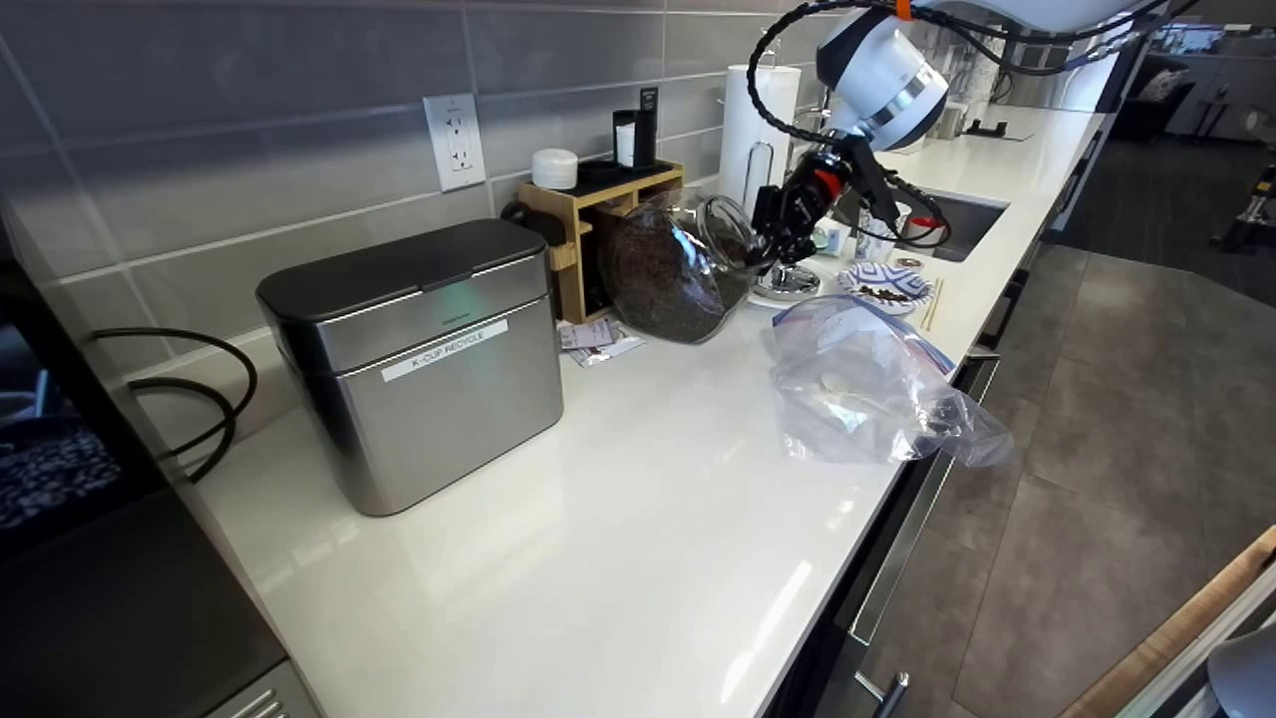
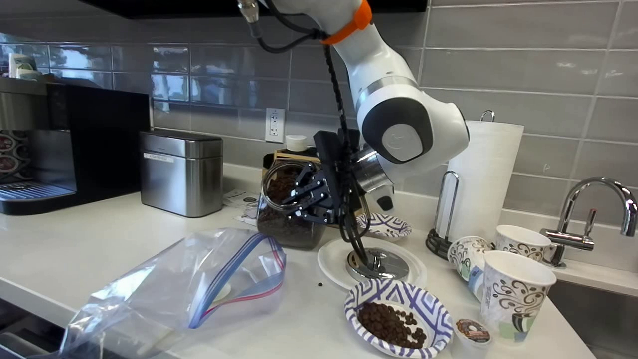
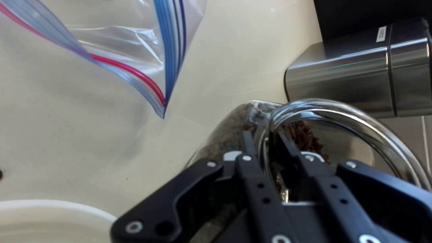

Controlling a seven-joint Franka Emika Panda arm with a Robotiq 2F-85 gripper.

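A tilted glass jar of dark coffee beans stands on the counter, its round open mouth facing up and outward. My gripper has its fingers on either side of the jar's rim, with the glass passing between them. The fingers are partly apart; whether both fingers press on the glass cannot be made out. In exterior view 1, the gripper is at the jar mouth's right side. A paper bowl holds some beans. An open clear zip bag lies in front of the jar.
A round metal lid rests on a white plate near the jar. Patterned paper cups and a paper towel roll stand to the right. A steel bin stands left, with clear counter before it.
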